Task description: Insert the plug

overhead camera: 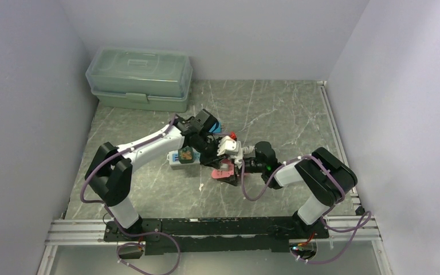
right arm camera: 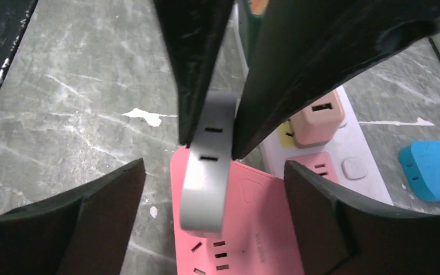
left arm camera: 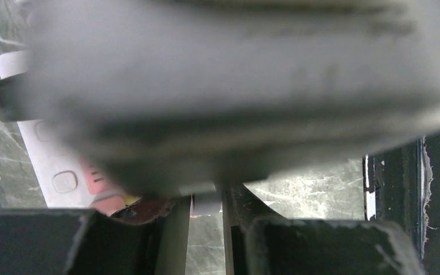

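A silver plug-like block (right arm camera: 205, 189) with dark slots is held upright between the dark fingers of my left gripper, over a pink socket piece (right arm camera: 238, 240) in the right wrist view. My right gripper has its blurred fingers apart on both sides of the silver block; whether they touch it is unclear. In the left wrist view, the block (left arm camera: 206, 203) shows between the left fingertips, largely behind a blurred grey body. From the top, both grippers meet over the pink piece (overhead camera: 222, 173).
A white board with pink parts (right arm camera: 349, 143) lies beside the pink piece, with a blue block (right arm camera: 432, 169) behind it. A green lidded box (overhead camera: 137, 80) stands at the back left. The table's right half behind the right arm is clear.
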